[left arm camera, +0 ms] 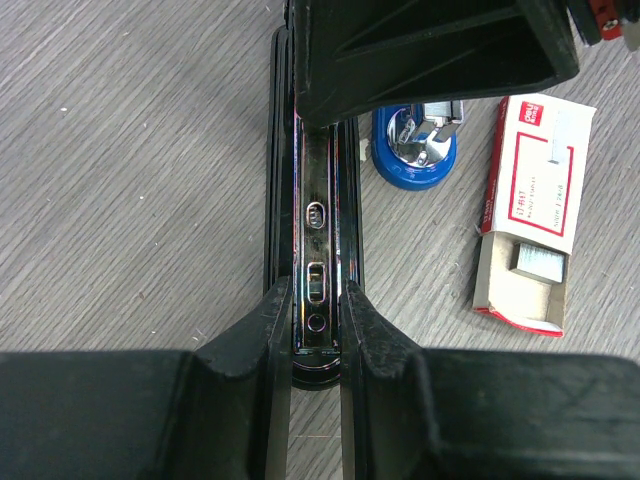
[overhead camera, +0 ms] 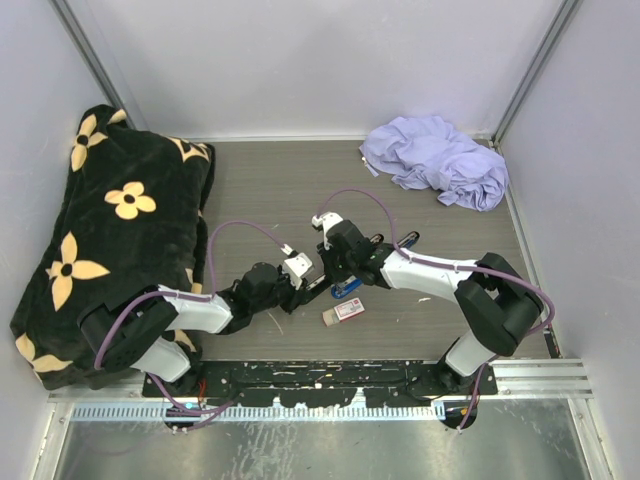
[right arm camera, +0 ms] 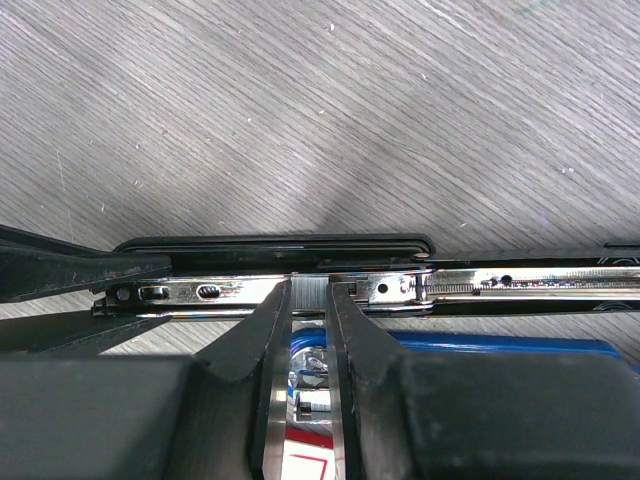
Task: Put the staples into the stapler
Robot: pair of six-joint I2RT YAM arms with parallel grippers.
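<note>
The open black stapler point(left arm camera: 316, 240) lies on the table, its metal channel facing up. In the left wrist view my left gripper is shut on its near end. My right gripper is shut over the stapler's channel, on a short grey strip of staples, as the right wrist view shows; whether the strip sits fully in the channel I cannot tell. The open staple box point(left arm camera: 530, 200), white and red with a staple strip inside, lies to the right of the stapler.
A blue stapler point(left arm camera: 410, 165) lies beside the black one. A lavender cloth point(overhead camera: 435, 160) sits at the back right, and a dark flowered cushion point(overhead camera: 120, 240) fills the left side. The back middle of the table is clear.
</note>
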